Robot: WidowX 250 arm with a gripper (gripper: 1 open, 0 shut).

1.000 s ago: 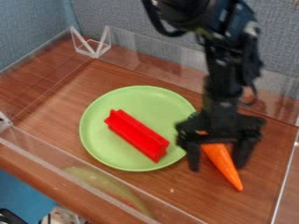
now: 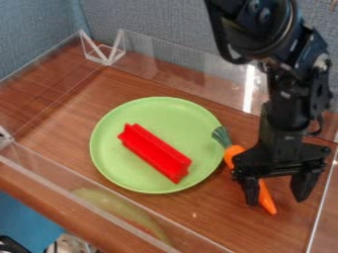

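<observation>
My black gripper (image 2: 275, 179) is low on the right, its fingers open over the orange carrot (image 2: 262, 199), whose green top (image 2: 220, 135) points toward the back beside the plate. Part of the carrot is hidden behind the gripper. A red bar-shaped object (image 2: 154, 152) lies on the green plate (image 2: 126, 178) to the left.
The green plate is reflected in the clear low wall near the front. Clear walls edge the wooden table (image 2: 66, 119), whose left part is free. A white bracket (image 2: 102, 51) stands at the back left.
Since a second ago my arm has moved right and now covers more of the carrot's middle. In the last second it has moved a little to the right.
</observation>
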